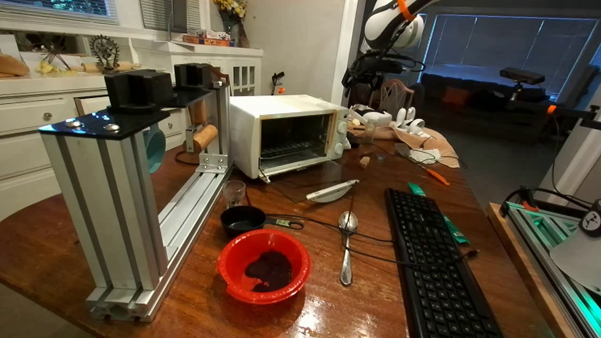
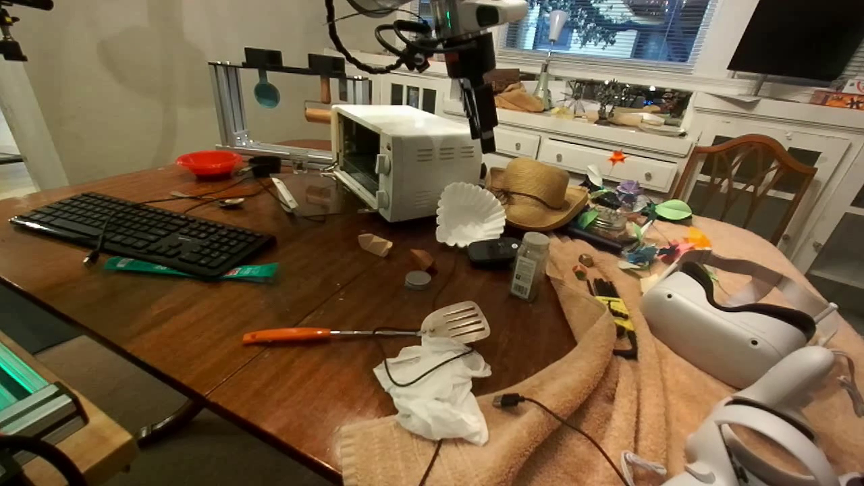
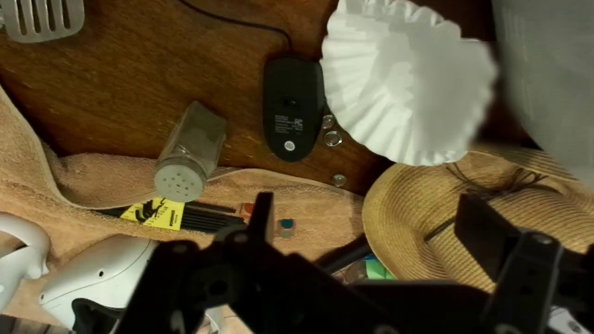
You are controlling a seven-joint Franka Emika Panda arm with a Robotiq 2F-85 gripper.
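My gripper is open, its two dark fingers wide apart with nothing held between them. In the second exterior view the gripper [image 2: 484, 133] hangs high, in front of the oven's far side and above the straw hat. From the wrist, a white fluted paper filter [image 3: 373, 83] lies ahead of the fingers, beside an upturned black mouse [image 3: 293, 105]. The straw hat [image 3: 403, 222] is below the right finger. A shaker jar [image 3: 192, 150] stands to the left, on the table near the towel's edge.
A white toaster oven [image 2: 437, 158] with its door down stands close to the arm. A peach towel [image 2: 518, 397] carries a white headset [image 2: 729, 324]. The red bowl [image 1: 242, 281], keyboard [image 1: 442, 265] and spoon [image 1: 347, 248] occupy the other end. An orange-handled spatula [image 2: 300, 335] lies near the edge.
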